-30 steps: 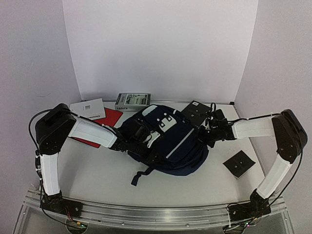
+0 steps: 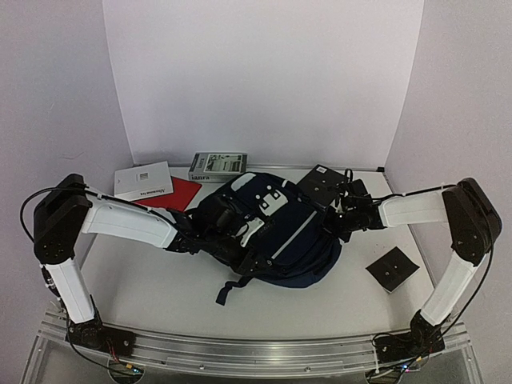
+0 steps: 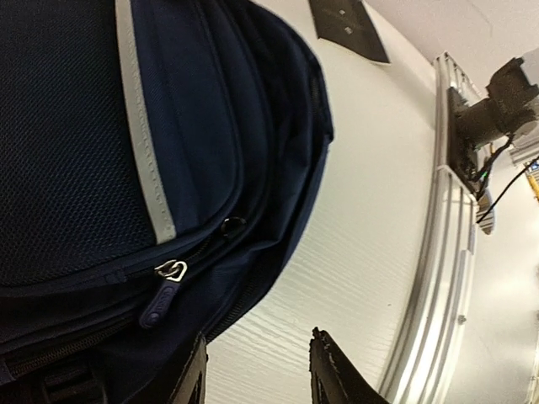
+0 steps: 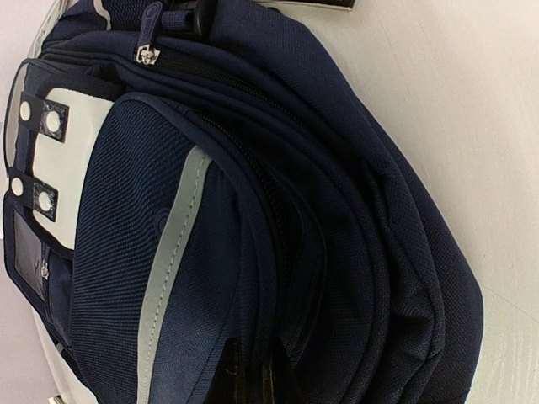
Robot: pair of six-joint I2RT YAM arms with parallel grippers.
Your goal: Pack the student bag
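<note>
A navy backpack [image 2: 276, 216] lies in the middle of the table, grey stripe and white patch facing up. Over its near left edge is my left gripper [image 2: 254, 266]; in the left wrist view its fingers [image 3: 192, 374] stand wide apart with only white table seen between them. A zipper pull [image 3: 160, 303] hangs on the bag's zip just beyond that gripper. At the bag's right side, my right gripper has its fingertips close together on a fold of navy fabric near the pocket edge. How much cloth is between them is partly hidden.
Behind the bag lie a white booklet [image 2: 143, 181], a red folder [image 2: 184, 192], a grey box [image 2: 218, 166] and a black folder [image 2: 322, 182]. A small black notebook [image 2: 392, 269] rests at right. The front of the table is mostly clear; a bag strap [image 2: 227, 292] trails there.
The left arm's elbow has swung left, and its gripper has shifted slightly at the bag's near edge, ending a little farther left. My right arm and the bag look almost unchanged.
</note>
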